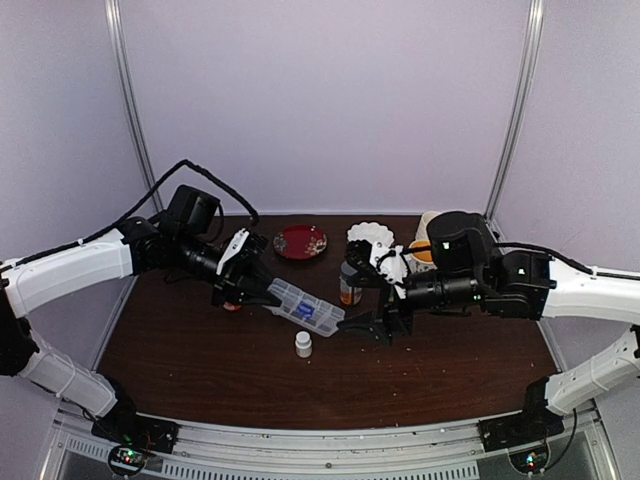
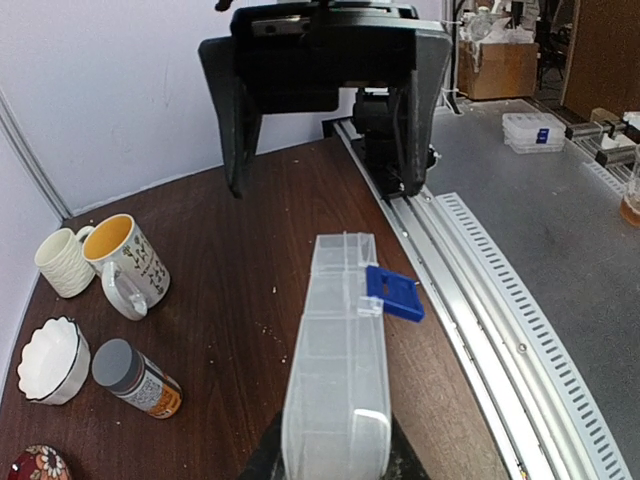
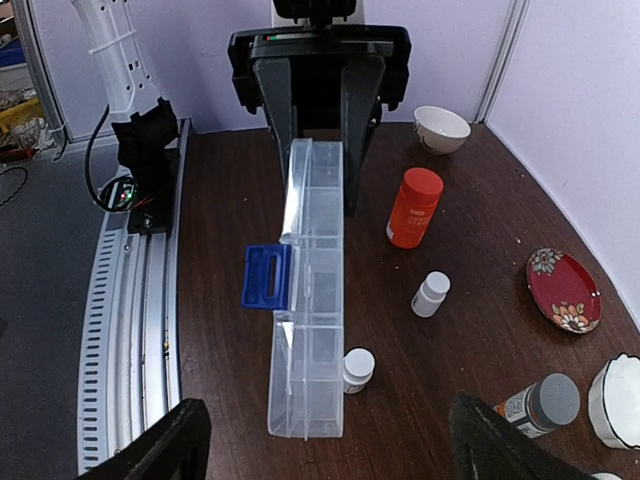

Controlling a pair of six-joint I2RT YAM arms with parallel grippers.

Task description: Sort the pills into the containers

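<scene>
A clear compartment box with a blue latch hangs above the table, tilted, its far end pointing toward my right arm. My left gripper is shut on the box's near end; in the right wrist view its fingers flank that end. Whether the lid is fully closed I cannot tell. My right gripper stands open just off the far end, its fingers wide apart with nothing held. Two white bottles and a red bottle stand on the table.
Toward the back are a red flowered plate, a white scalloped bowl, a grey-capped bottle and two mugs. The front of the table is mostly bare.
</scene>
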